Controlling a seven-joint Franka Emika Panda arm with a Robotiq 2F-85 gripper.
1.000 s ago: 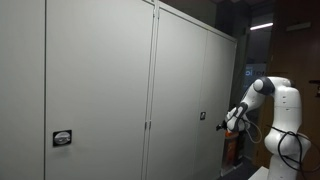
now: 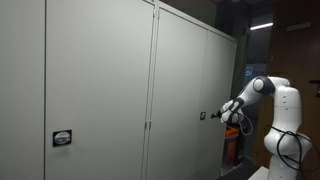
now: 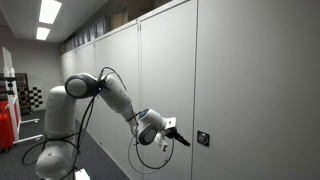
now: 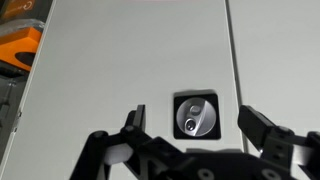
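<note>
A square black latch with a round silver face (image 4: 196, 116) is set in the light grey cabinet door (image 4: 130, 70), close to the seam on its right in the wrist view. My gripper points at the door with its fingers spread wide, one to each side of the latch in that view. Nothing is between them. In exterior view 2 the gripper (image 3: 178, 138) is left of the latch (image 3: 203, 138), with a gap between them. Exterior view 1 shows it small and far right, beside the latch (image 2: 202, 115). The door is closed.
More tall grey cabinet doors fill exterior view 1, one with another latch (image 2: 62, 137) at far left. An orange object (image 4: 20, 47) lies past the door's left edge in the wrist view. A dark cable loops along the arm (image 3: 110, 92).
In exterior view 1 my gripper has risen and shifted slightly left, closer to the level of the latch. The cabinet doors have not moved.
</note>
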